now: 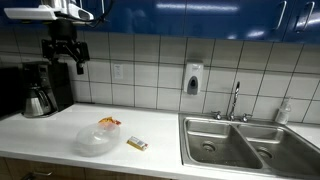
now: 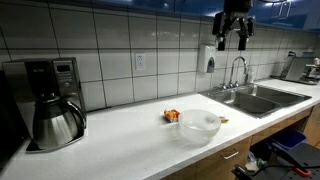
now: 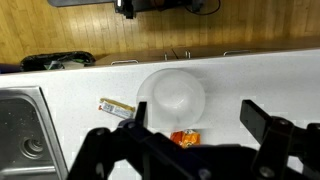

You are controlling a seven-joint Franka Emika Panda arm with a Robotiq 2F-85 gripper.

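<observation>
On the white counter stands a clear, whitish bowl (image 1: pixel 97 140), seen from above in the wrist view as a round bowl (image 3: pixel 172 100) near the counter's front edge. An orange and red packet (image 3: pixel 186 138) lies close beside it, on the wall side. Toward the sink lies a small yellow and white bar-shaped packet (image 1: pixel 137 144). High above the counter hangs my gripper (image 1: pixel 68 69), well clear of everything; in the wrist view its fingers (image 3: pixel 140 113) are spread wide with nothing between them. The gripper is open.
A coffee maker (image 2: pixel 55 105) with a steel carafe stands at the counter's far left against the tiled wall. The double sink (image 1: pixel 215 142) with its faucet (image 1: pixel 235 100) is to the right. A soap dispenser (image 1: pixel 193 78) hangs on the wall. Blue cabinets (image 1: pixel 220 18) run overhead.
</observation>
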